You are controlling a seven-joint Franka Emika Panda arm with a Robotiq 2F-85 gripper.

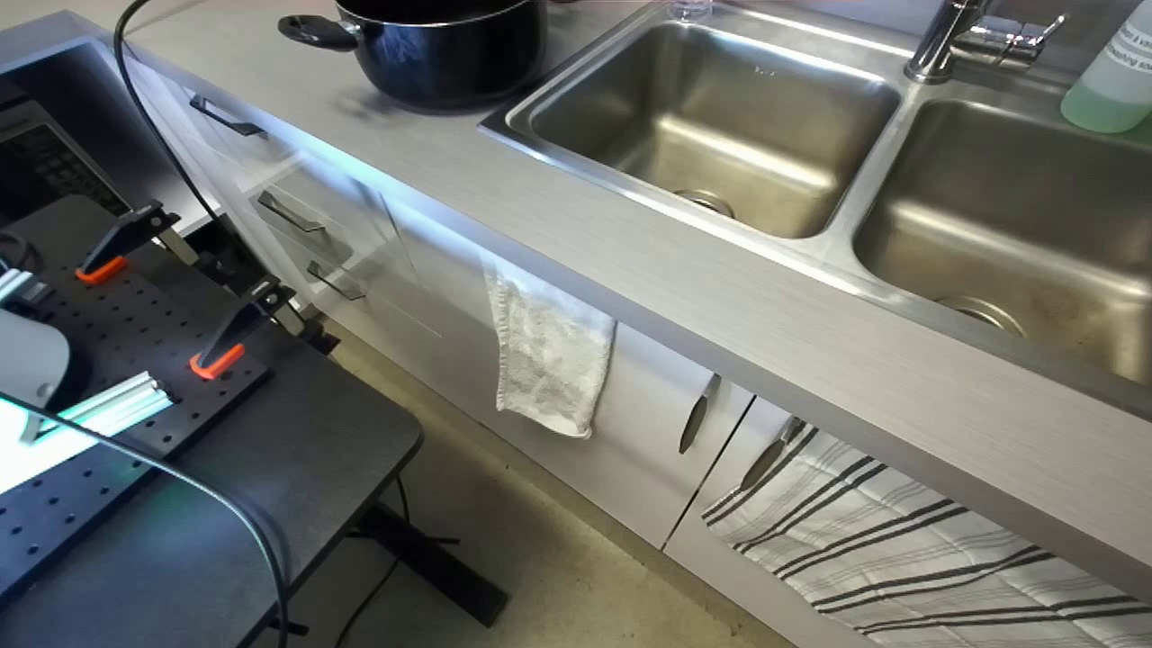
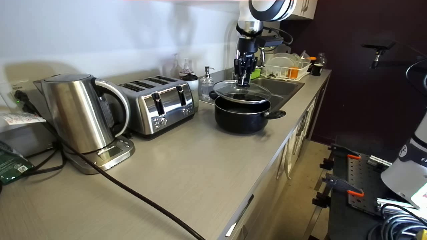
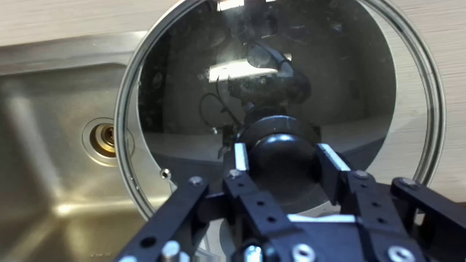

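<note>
A round glass lid with a metal rim hangs just above the black pot, tilted a little. My gripper is shut on the lid's black knob. Seen from the wrist, the knob sits between the two fingers of the gripper, with the lid's rim round about. Through the glass the dark pot shows, off centre from the lid. In exterior view 1 the pot stands on the counter left of the sink; lid and gripper are out of that view.
The sink's left basin lies right beside the pot. A toaster, a kettle and a soap dispenser stand along the wall. Bare counter stretches out in front of the toaster.
</note>
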